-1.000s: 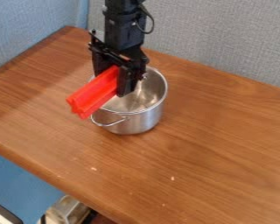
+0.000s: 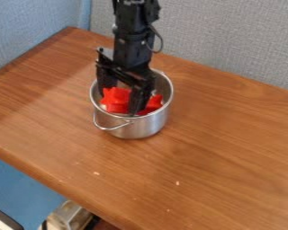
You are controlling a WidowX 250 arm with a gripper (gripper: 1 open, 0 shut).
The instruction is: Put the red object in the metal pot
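The red object (image 2: pixel 114 99) is inside the metal pot (image 2: pixel 144 128), below the pot's rim for the most part. Red shows on both sides of the dark fingers. My black gripper (image 2: pixel 137 106) reaches down into the pot from above, its fingertips among the red. Whether its fingers still pinch the red object or have parted is hard to make out at this size. The pot stands upright on the wooden table, its wire handle hanging on the near side.
Bare wooden table (image 2: pixel 219 153) surrounds the pot, with wide free room to the right and in front. Grey-blue partition walls (image 2: pixel 230 36) stand behind and at the left. Some metal and dark gear (image 2: pixel 68 216) sits past the table's near-left edge.
The red object hung slanted over the pot's left rim before; now it is down inside the pot. My gripper has moved slightly right and lower.
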